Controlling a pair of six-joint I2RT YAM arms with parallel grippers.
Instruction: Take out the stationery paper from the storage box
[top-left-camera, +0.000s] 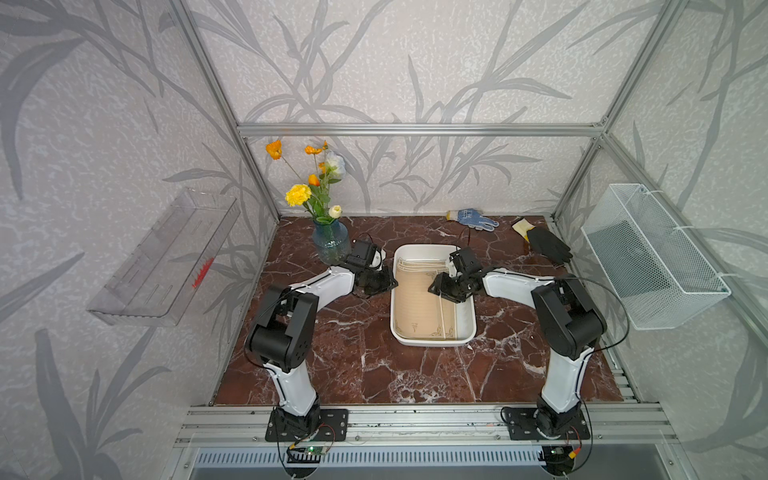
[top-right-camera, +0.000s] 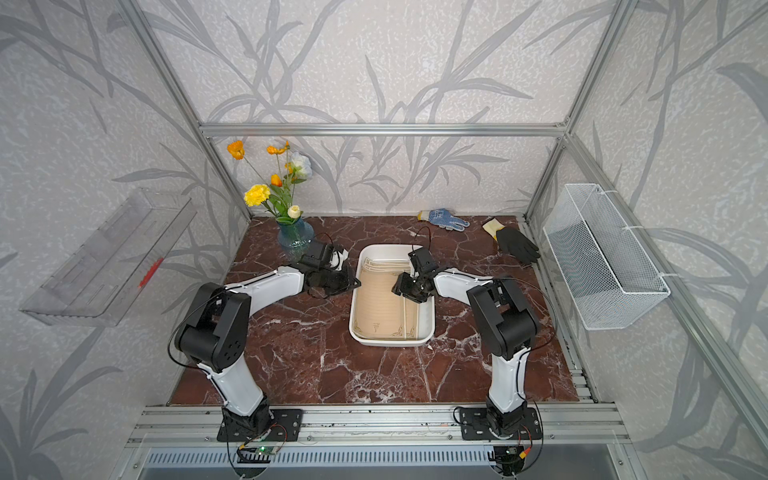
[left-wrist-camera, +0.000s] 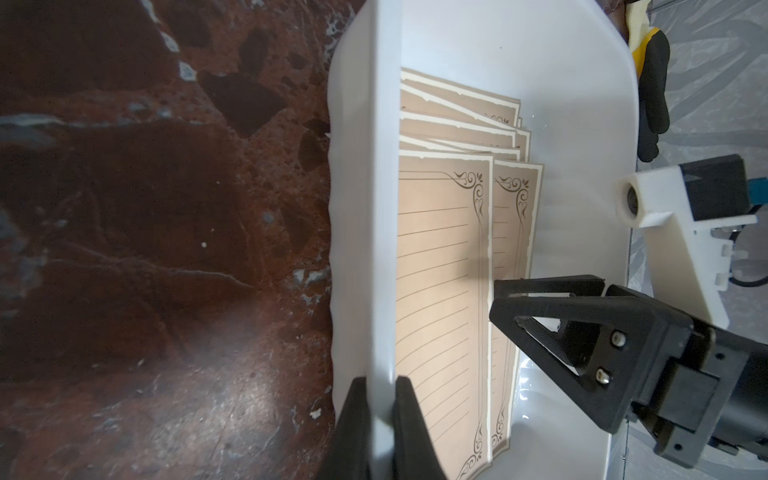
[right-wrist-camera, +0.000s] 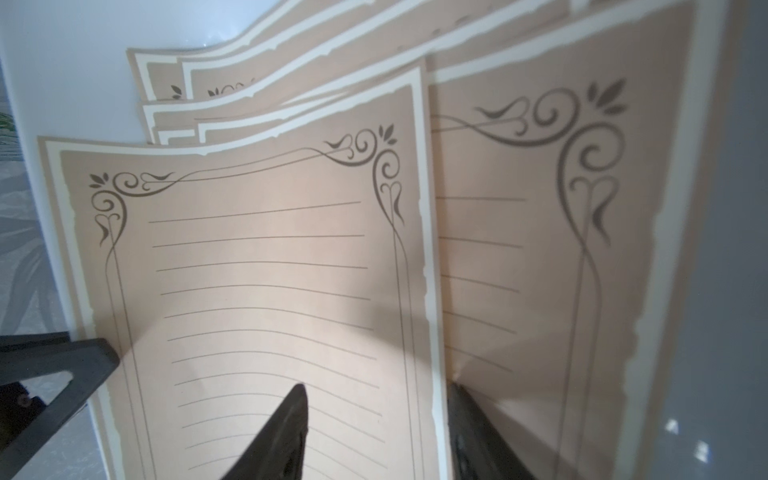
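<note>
The white storage box (top-left-camera: 463, 343) stands on the table, with several tan lined sheets of stationery paper (top-left-camera: 417, 300) inside. My left gripper is shut on the box's left rim, one finger on either side. In the right wrist view, my right gripper is open above the top sheet (right-wrist-camera: 264, 320). One finger is over the lined part and the other near the sheet's right edge; whether they touch it is unclear. Another sheet (right-wrist-camera: 552, 320) shows to the right beneath it. More sheet ends (left-wrist-camera: 460, 120) fan out at the back.
A glass vase (top-left-camera: 330, 240) with flowers stands behind my left arm. Two gloves, one blue (top-left-camera: 473, 219) and one black (top-left-camera: 549, 245), lie at the back right. A wire basket (top-left-camera: 652, 256) hangs on the right. The front table (top-left-camera: 416, 380) is bare.
</note>
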